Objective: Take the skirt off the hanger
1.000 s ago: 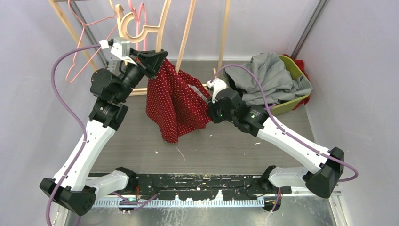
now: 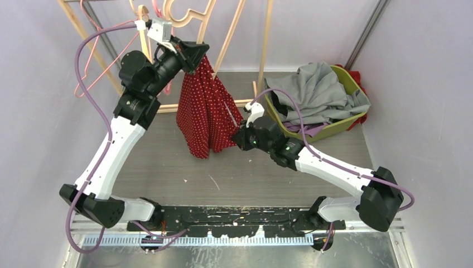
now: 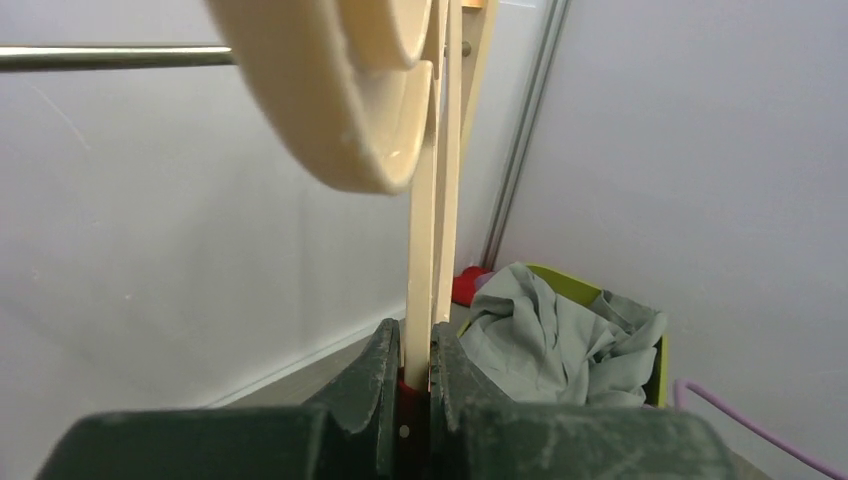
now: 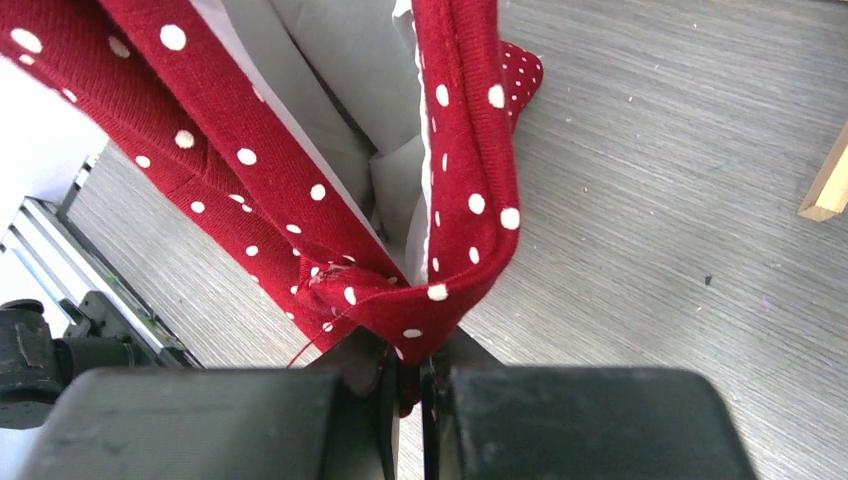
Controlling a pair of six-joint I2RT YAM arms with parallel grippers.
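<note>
A red skirt with white dots (image 2: 206,117) hangs, bunched, from a pale wooden hanger (image 2: 203,23). My left gripper (image 2: 199,54) is shut on the hanger's arm by the skirt's top. In the left wrist view the hanger's wood (image 3: 420,270) runs down between the fingers, with a little red cloth under it. Lower down and to the right, my right gripper (image 2: 239,135) is shut on the skirt. Its cloth (image 4: 420,310) gathers into the fingertips in the right wrist view, and a grey inner side shows. The skirt hides the rest of the hanger's lower end.
A green basket (image 2: 333,129) of grey and purple cloth stands at the right, with red cloth behind it. Pink hangers (image 2: 96,33) hang on the wooden rack (image 2: 263,50) at the back left. The grey floor in front is clear.
My left gripper and the hanger have moved right and upward in the top view, and the skirt's top has risen with them. My right gripper has shifted slightly left with its bit of cloth.
</note>
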